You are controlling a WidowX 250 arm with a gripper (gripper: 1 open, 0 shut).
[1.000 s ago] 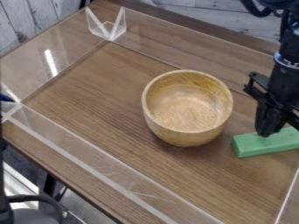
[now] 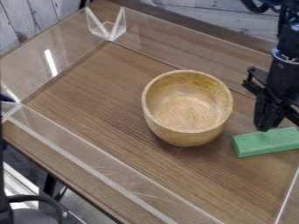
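The black arm comes down at the right edge, its gripper (image 2: 264, 122) pointing at a green rectangular block (image 2: 260, 144) that lies on the wooden table. The fingertips are just over or at the block's upper edge; whether they touch it I cannot tell. The fingers look close together, shut, with nothing visible between them.
A round wooden bowl (image 2: 184, 131) sits left of the block, close to it. A small clear plastic piece (image 2: 107, 26) is at the back left. The table's left half (image 2: 82, 87) is mostly bare. Dark equipment (image 2: 30, 210) occupies the lower left corner.
The gripper has shifted very slightly over the last second, staying at the green block. The block and bowl look unmoved.
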